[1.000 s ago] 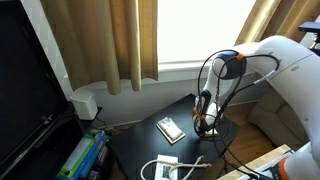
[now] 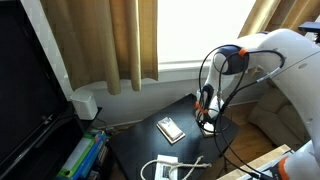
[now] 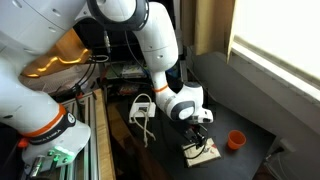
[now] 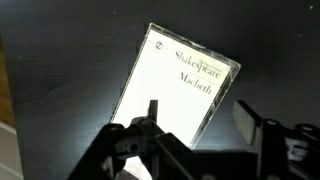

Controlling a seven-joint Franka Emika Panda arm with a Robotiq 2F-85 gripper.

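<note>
A pale book (image 4: 180, 85) titled "Shakespeare Macbeth" lies flat on the dark table (image 4: 75, 60), slanted beneath my gripper. The fingers stand apart, with no object visibly held between them. Seen from exterior view 2, the book (image 3: 201, 153) is in the foreground and my gripper (image 3: 197, 134) is just behind and above it. The same book (image 2: 171, 130) appears left of the arm in exterior view 1, where the fingertips are too small to make out.
An orange cup (image 3: 236, 140) stands close to the book, toward the window side. A white box (image 3: 143, 109) with a loose pale cable lies farther away. Bare table shows around the book.
The arm's lower end appears to have shifted slightly to the right in exterior view 1. The book has stayed in the same place.
</note>
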